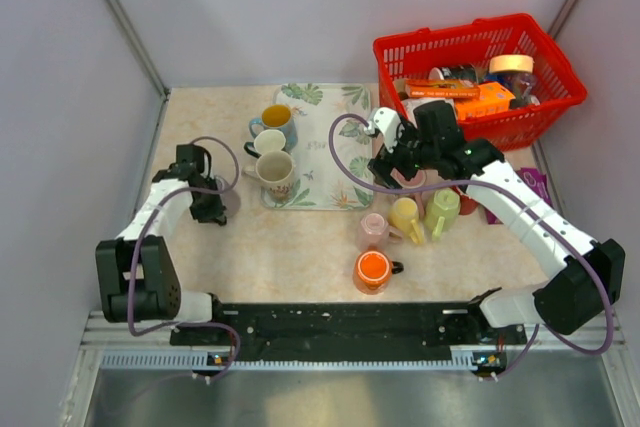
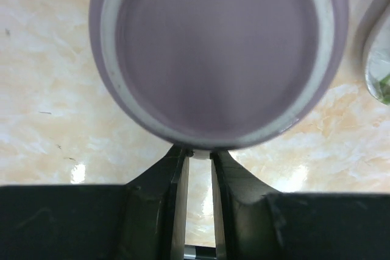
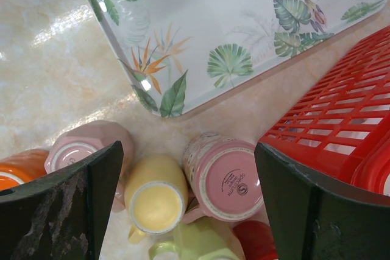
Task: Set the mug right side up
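Observation:
The grey-purple mug [image 2: 219, 53] fills the upper middle of the left wrist view, its round face with a pale ring toward the camera. In the top view the same mug [image 1: 231, 197] stands at the left of the table, partly covered by my left gripper [image 1: 219, 218]. At the mug's near edge, on its handle side, the left fingers [image 2: 178, 178] are close together with a narrow gap; whether they grip the dark handle is hidden. Wide apart, the fingers of my right gripper have nothing held between them, above several upside-down mugs.
A leaf-patterned tray [image 1: 325, 162] lies at the centre back, with several mugs along its left edge. Beneath the right arm are a yellow mug [image 3: 157, 202] and a pink mug [image 3: 228, 178]. The red basket [image 1: 480, 132] stands at back right. An orange mug stands on the front-centre table.

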